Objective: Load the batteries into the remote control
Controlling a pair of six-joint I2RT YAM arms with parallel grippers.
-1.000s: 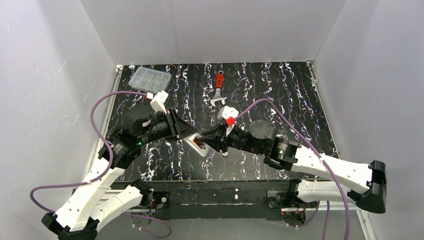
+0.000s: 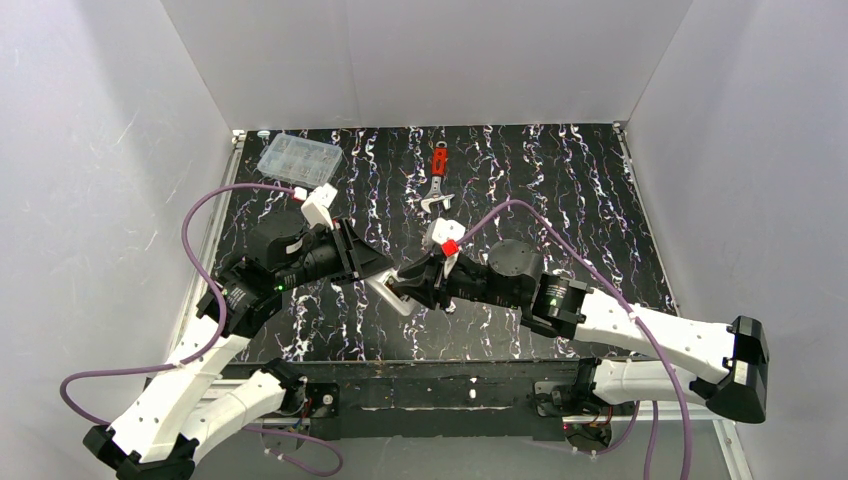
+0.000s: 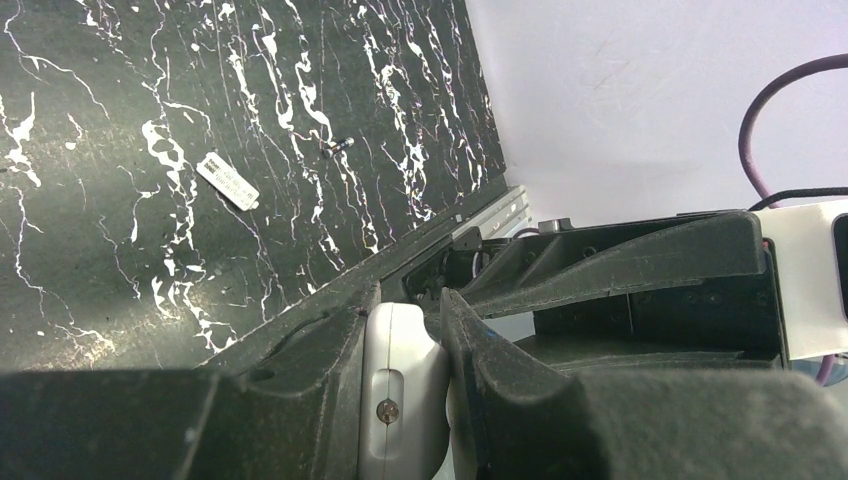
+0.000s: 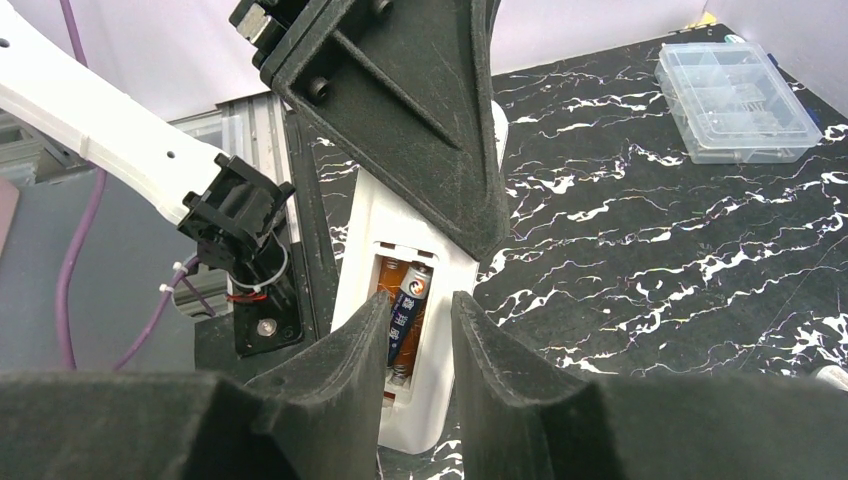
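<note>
The white remote control (image 4: 425, 390) is tilted in the air, with my left gripper shut on its end. In the right wrist view its battery compartment faces me, uncovered. A dark blue battery (image 4: 405, 318) with a silver end lies at a slant in there; orange surfaces show around it, and I cannot tell whether it is fully seated. My right gripper stands part open in front of the compartment, its fingertips apart with the battery seen in the gap. Another battery (image 3: 338, 147) lies on the table, near a white cover (image 3: 228, 181).
A clear plastic case (image 2: 300, 159) sits at the table's back left. Further right lies a red-handled wrench (image 2: 438, 178). Both arms meet closely over the table's front middle. The right side of the marble-patterned table (image 2: 590, 210) is free.
The right gripper has shifted slightly left and toward the table's front, over the compartment. The left arm and the remote look unmoved.
</note>
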